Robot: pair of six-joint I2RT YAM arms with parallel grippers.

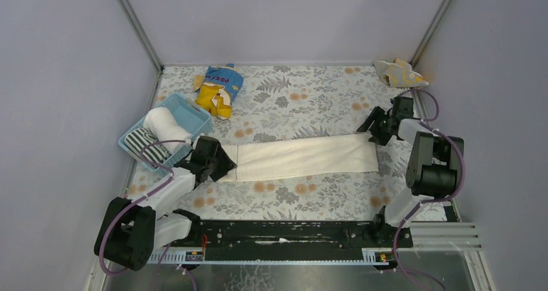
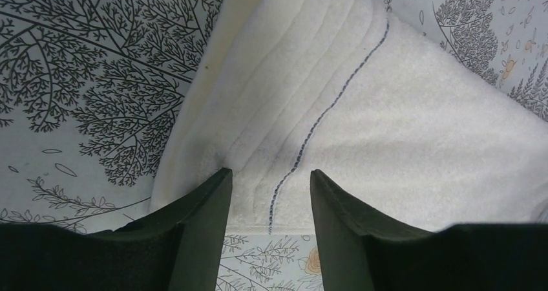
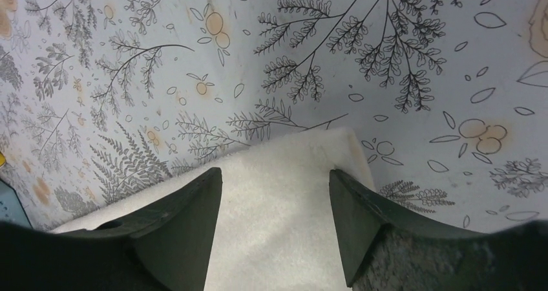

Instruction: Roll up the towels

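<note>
A long white towel (image 1: 304,158) lies spread across the table as a narrow strip. In the left wrist view its left end (image 2: 278,77) is creased, and a dark stitched line runs across it. My left gripper stands over that end, fingers part open, with towel showing between the fingers and nothing gripped. At the far right corner, my right gripper is open above the towel (image 3: 278,187), one finger close to its right edge. Whether that finger touches the cloth cannot be told.
A blue basket (image 1: 196,124) at the left holds a white rolled towel (image 1: 167,129) and a striped one (image 1: 139,142). A blue and yellow bag (image 1: 220,92) lies behind it. A yellowish cloth (image 1: 400,74) sits at the back right. The table's middle back is clear.
</note>
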